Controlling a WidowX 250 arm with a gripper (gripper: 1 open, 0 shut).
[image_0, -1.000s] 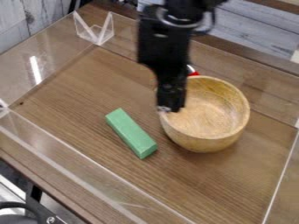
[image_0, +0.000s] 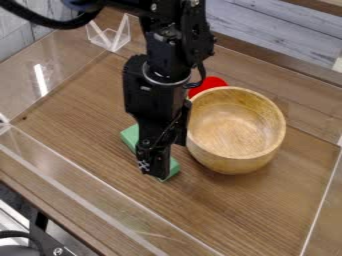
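Observation:
My black gripper (image_0: 155, 158) is lowered over a green block (image_0: 163, 170) on the wooden table, its open fingers around or just above the block, which they partly hide. A tan wooden bowl (image_0: 238, 125) sits just to the right of the gripper. A red object (image_0: 209, 84) lies behind the bowl, partly hidden.
A clear plastic item (image_0: 110, 32) stands at the back left. The table (image_0: 80, 150) is bare on the left and in front. A pale wall runs along the back.
My gripper has come down and forward from above the bowl's back left to the green block. The block and bowl look unmoved.

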